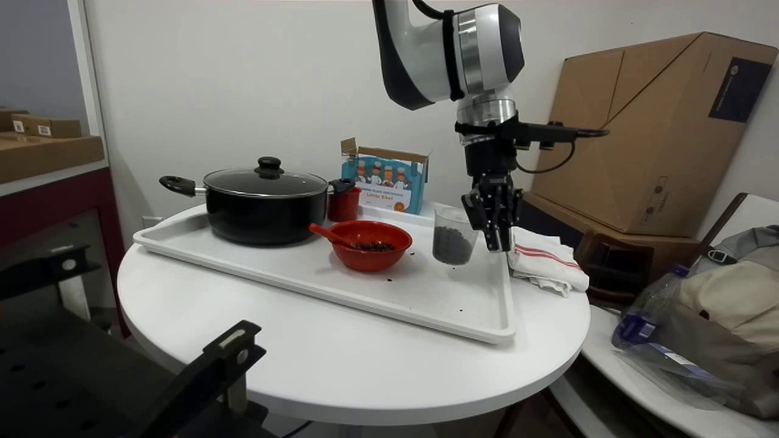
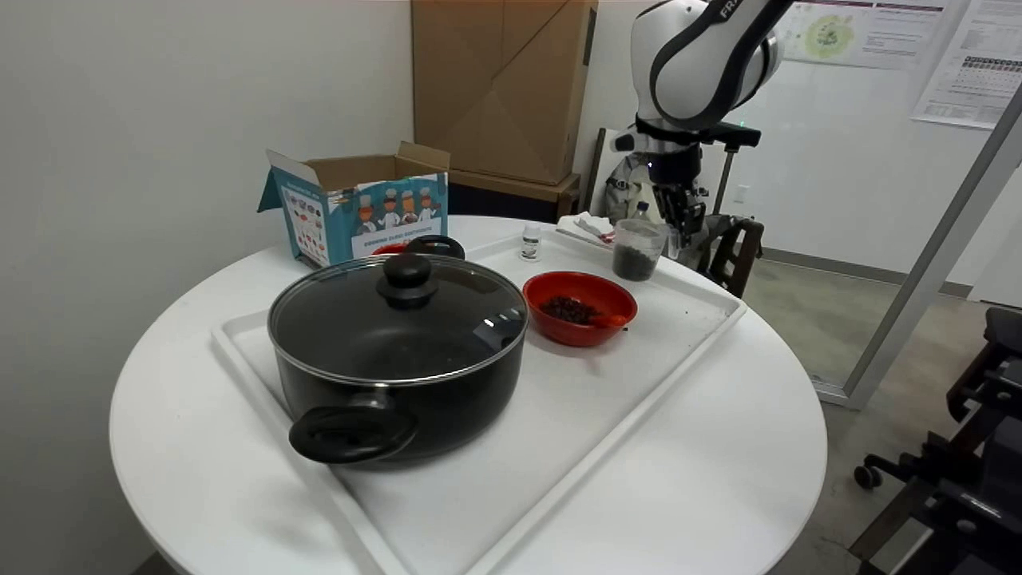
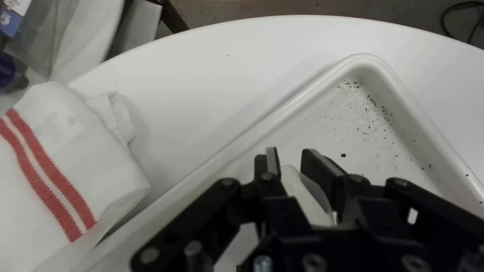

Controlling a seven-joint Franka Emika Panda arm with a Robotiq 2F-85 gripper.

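A clear plastic cup (image 1: 452, 241) holds dark grains in its lower part. My gripper (image 1: 498, 241) is at the cup's right side in exterior view 1, shut on its pale handle (image 3: 307, 195), which shows between the fingers in the wrist view. The cup is raised a little above the white tray (image 1: 409, 303), near its right end. Exterior view 2 shows the same cup (image 2: 636, 254) beyond the red bowl (image 2: 563, 326). Dark bits lie in that bowl, and a red spoon (image 1: 332, 235) rests in it.
A lidded black pot (image 1: 266, 208) occupies the tray's left part. Behind stand a red cup (image 1: 344, 205), an open cardboard box (image 1: 387, 182) and a small white bottle (image 2: 529, 243). A folded striped towel (image 1: 548, 263) lies right of the tray. Dark specks litter the tray's corner.
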